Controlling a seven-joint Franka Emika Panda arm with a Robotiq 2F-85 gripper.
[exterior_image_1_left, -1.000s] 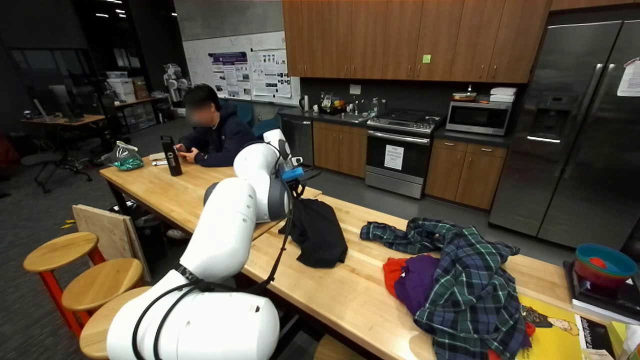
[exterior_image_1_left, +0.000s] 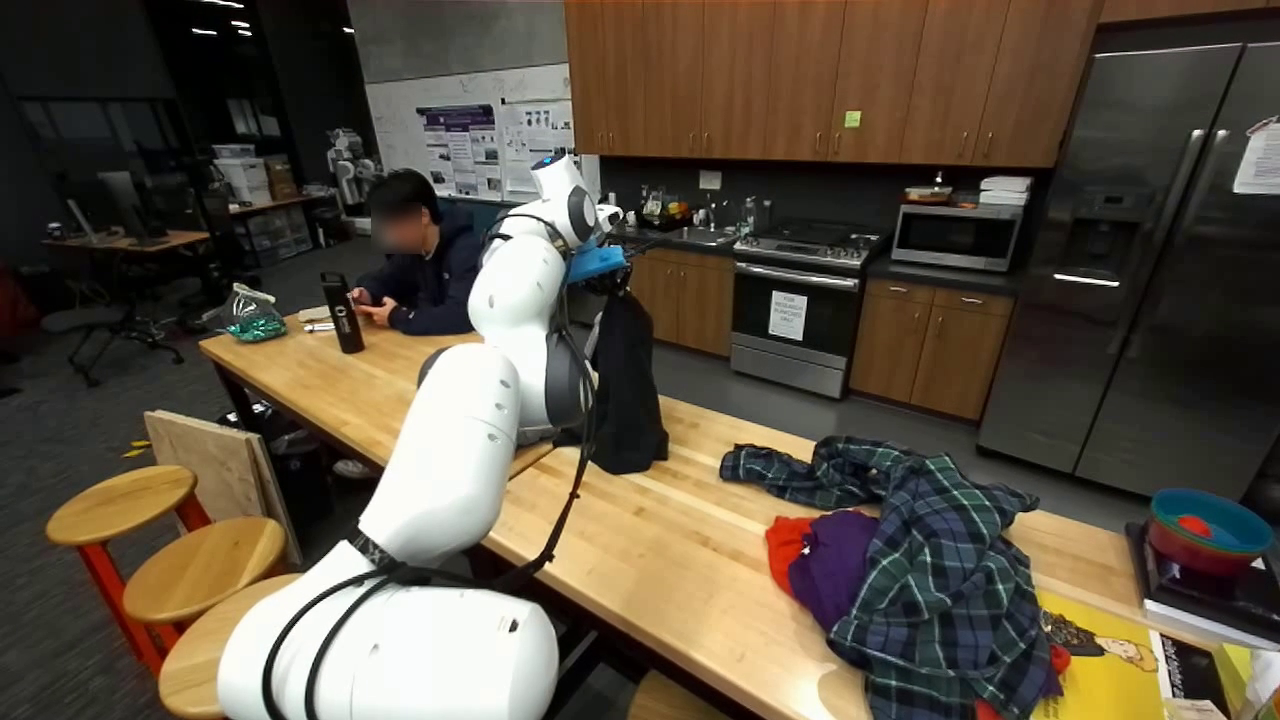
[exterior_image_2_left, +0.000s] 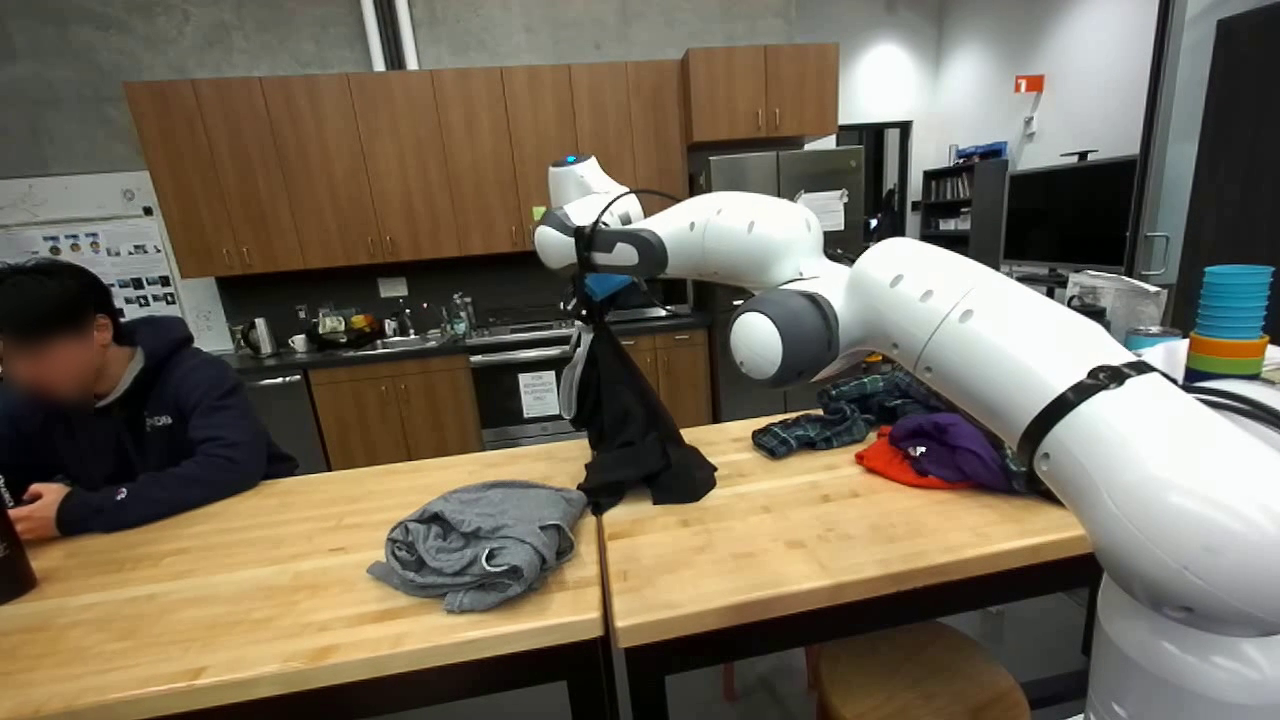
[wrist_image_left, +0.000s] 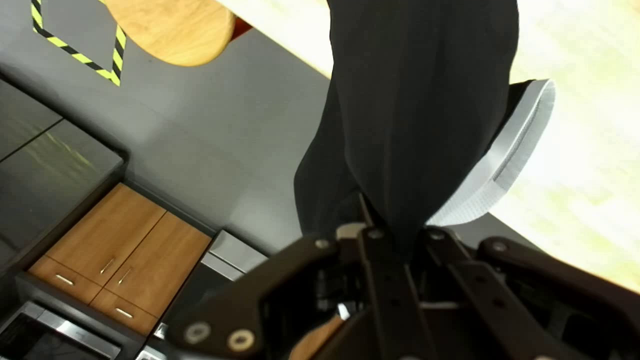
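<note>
A black garment (exterior_image_1_left: 629, 384) hangs from my gripper, which is shut on a gathered part of the cloth. In exterior view 2 the garment (exterior_image_2_left: 639, 420) drapes downward, its lower end resting on the wooden table (exterior_image_2_left: 768, 564) close to the seam between two tabletops. A strip of light grey trim (wrist_image_left: 510, 159) shows at one side of the cloth in the wrist view. The fingertips are largely covered by fabric there. A crumpled grey garment (exterior_image_2_left: 486, 544) lies on the table to the left of the hanging cloth.
A pile with a plaid shirt (exterior_image_1_left: 948, 564), a purple cloth (exterior_image_1_left: 831, 564) and a red cloth (exterior_image_1_left: 785, 550) lies on the table's right part. A person (exterior_image_1_left: 420, 258) sits at the far end beside a black bottle (exterior_image_1_left: 342, 314). Bare tabletop separates pile and black garment.
My gripper has risen well above the table, pulling the black garment up. The cloth lay spread low on the tabletop before; now it hangs long and narrow, slightly farther back.
</note>
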